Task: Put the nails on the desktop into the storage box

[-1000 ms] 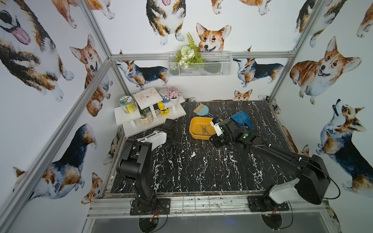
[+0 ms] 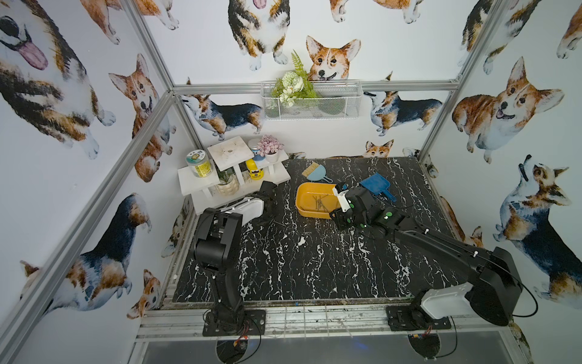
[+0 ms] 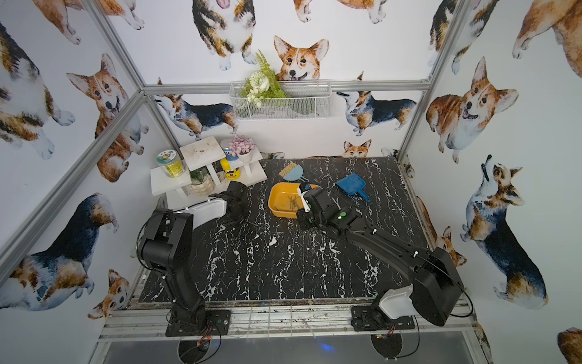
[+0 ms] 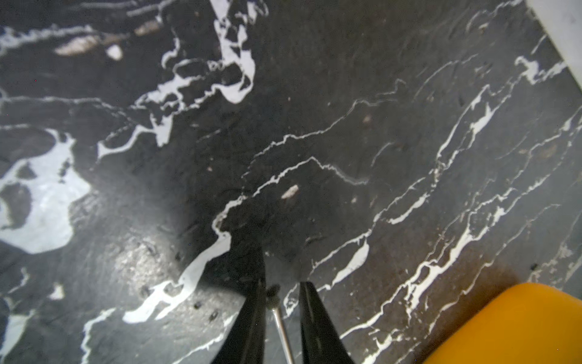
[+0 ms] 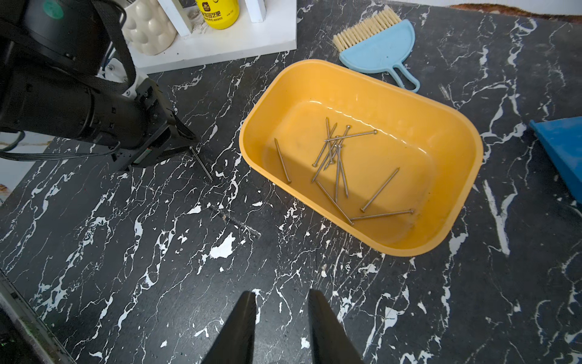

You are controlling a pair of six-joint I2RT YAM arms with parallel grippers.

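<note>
Low over the desktop, my left gripper points down with its fingers a little apart. A thin nail point(image 4: 282, 336) shows in that gap, with dark space visible on both sides. In the right wrist view this nail point(image 5: 202, 165) slants out from the left fingertips; whether they touch it is unclear. Another nail point(image 5: 235, 221) lies on the marble-patterned desktop between that gripper and the storage box. The yellow storage box point(image 5: 466, 142) holds several nails. My right gripper stands open and empty above the desktop, in front of the box.
Behind the box lies a light-blue hand brush. A dark-blue scoop point(image 2: 376, 183) rests to the right. The white shelf point(image 2: 275, 176) with jars and plants stands behind my left gripper. The front desktop is clear.
My left arm has swung slightly to the right, its hand shifting a little the same way. The right arm's elbow and hand have shifted slightly rightward. The box has stayed put.
</note>
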